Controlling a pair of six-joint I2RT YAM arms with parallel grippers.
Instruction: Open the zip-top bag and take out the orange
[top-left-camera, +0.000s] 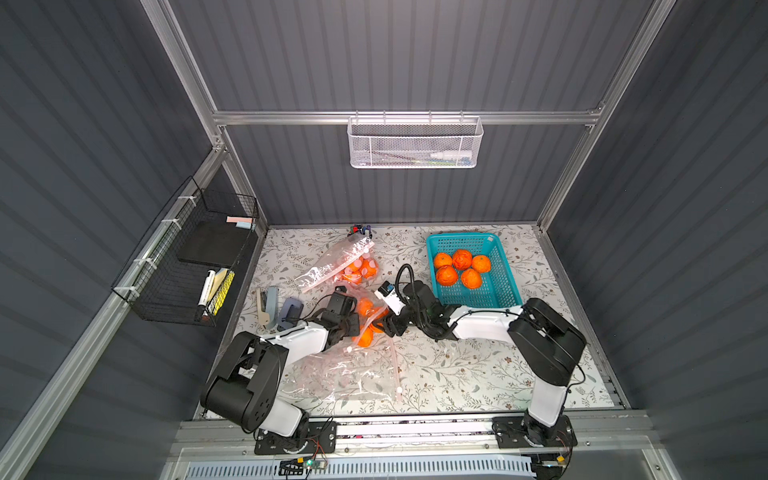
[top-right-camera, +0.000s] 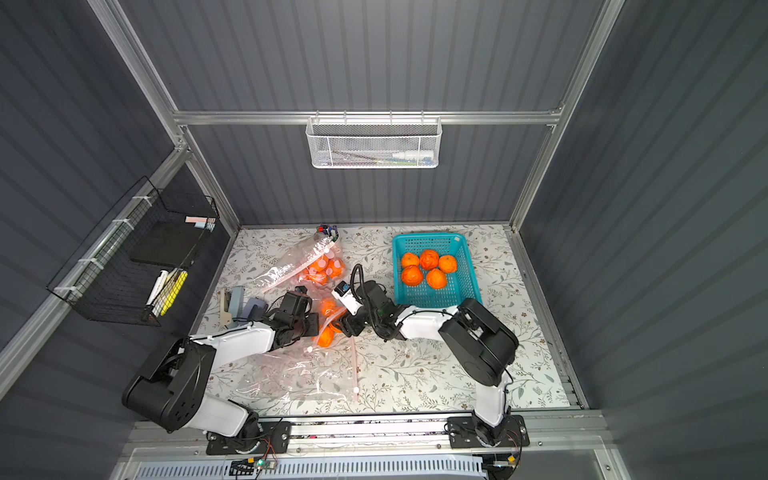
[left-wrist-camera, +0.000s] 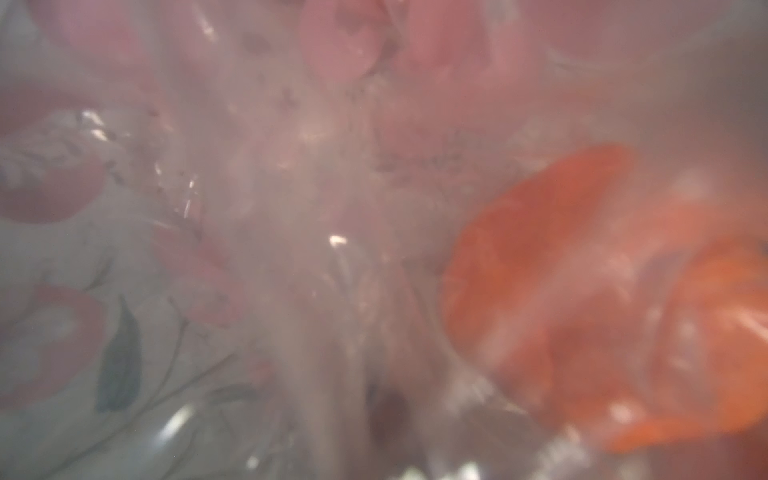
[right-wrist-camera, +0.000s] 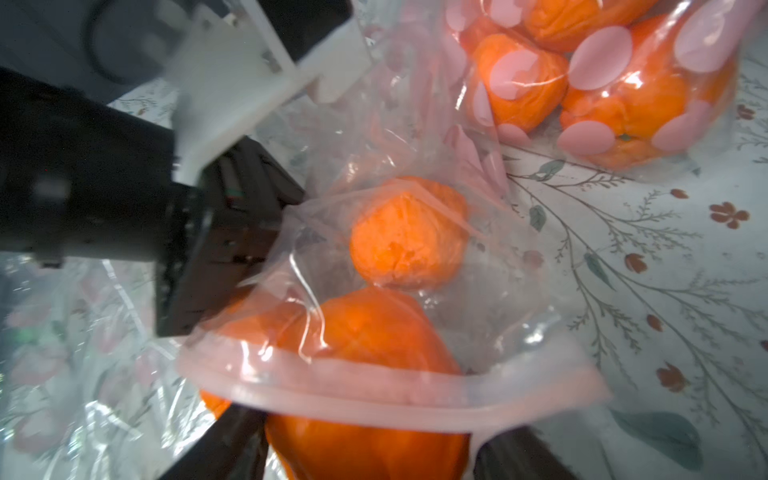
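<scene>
The clear zip top bag (top-left-camera: 352, 376) lies at the front centre-left with several oranges (top-left-camera: 364, 338) in and under its film. In the right wrist view its pale zip strip (right-wrist-camera: 384, 400) arches over an orange (right-wrist-camera: 368, 444). My right gripper stands part open, one finger each side of that orange; whether they press it cannot be told. Another orange (right-wrist-camera: 408, 232) lies behind, under film. My left gripper (top-left-camera: 355, 324) is shut against the bag's left side; film touches its fingers (right-wrist-camera: 212, 272), a pinch being unclear. Blurred film and an orange (left-wrist-camera: 560, 304) fill the left wrist view.
A teal basket (top-left-camera: 500, 272) holding several oranges stands at the back right. Behind the grippers lies a second, dotted bag (top-left-camera: 340, 260) of oranges. A stapler (top-left-camera: 272, 304) and a dark blue-grey object (top-left-camera: 289, 312) sit left. The front right is clear.
</scene>
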